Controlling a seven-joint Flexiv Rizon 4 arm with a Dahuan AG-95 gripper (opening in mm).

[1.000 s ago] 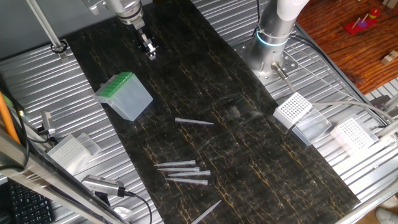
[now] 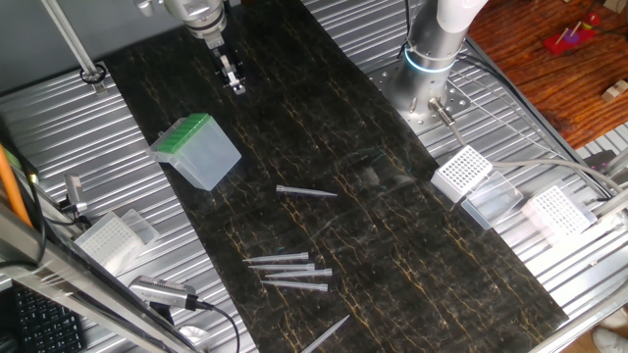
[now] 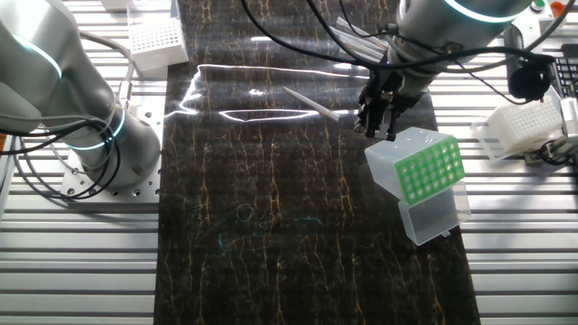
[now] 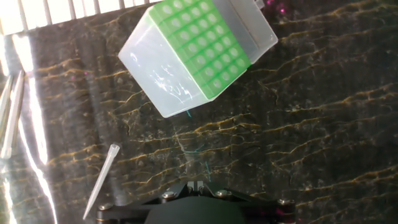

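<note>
A translucent box (image 2: 211, 160) with a green perforated rack (image 3: 430, 171) rests on the dark board near its edge, its clear lid (image 3: 435, 217) hanging open at one side. On the board between the box and the cluster lies a single pipette tip (image 2: 307, 191), also seen as a slim tip (image 4: 102, 180) in the wrist view. Several more tips (image 2: 289, 267) are grouped farther down, and another tip (image 2: 326, 334) lies near the lower edge. My gripper is over the board, apart from the box and the tips. Its fingers look shut, with nothing visible between them.
White racks (image 2: 462, 173) stand on the slatted table at right, a further white rack (image 2: 110, 242) at left. My arm's base (image 2: 417, 93) stands beside the board. Cables cross the second exterior view. Much of the board is bare.
My gripper has shifted very slightly to the left in exterior view 1. The box and the tips have stayed where they were.
</note>
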